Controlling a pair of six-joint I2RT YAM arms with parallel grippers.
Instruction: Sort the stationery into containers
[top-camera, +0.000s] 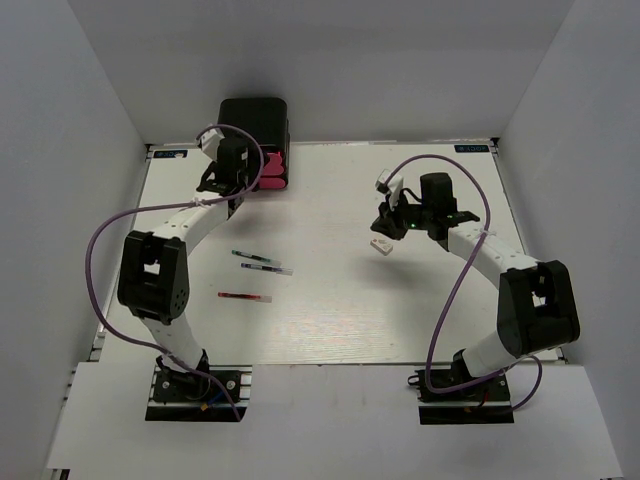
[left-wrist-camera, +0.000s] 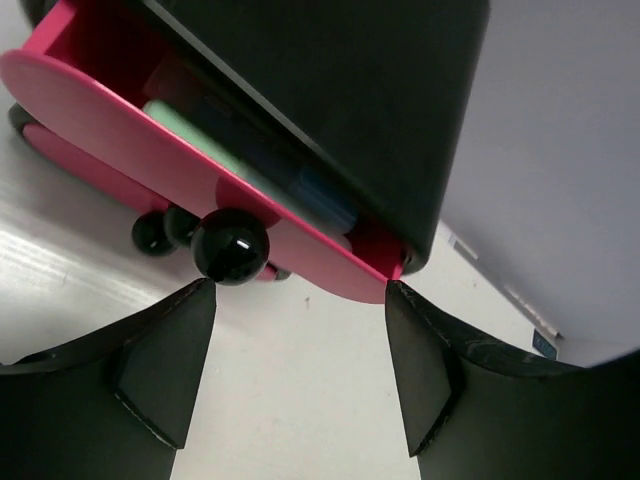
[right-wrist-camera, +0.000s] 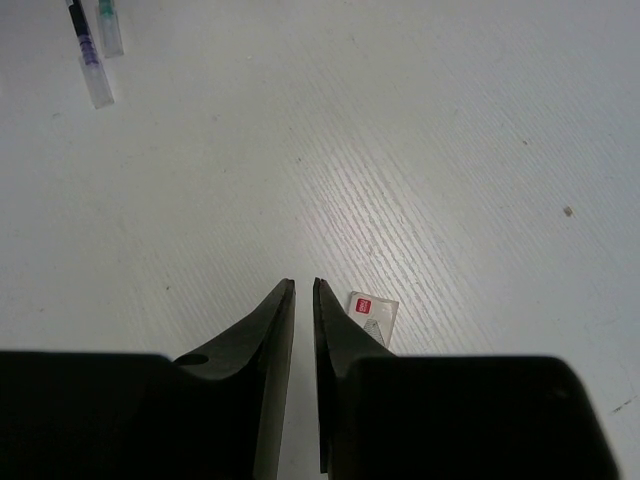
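Observation:
A black cabinet with pink drawers stands at the back left. Its upper drawer is slid mostly in; a pale green marker and a blue cap show through the narrow gap. My left gripper is open just in front, empty, with the drawer's black knob ahead of its left fingertip. A green pen, a purple-black pen and a red pen lie on the table. Above a white eraser, my right gripper is shut, a thin slit between its fingers.
Below the upper drawer is another pink drawer front with its own dark knob. Bare table fills the middle between the arms. Grey walls close off the back and sides.

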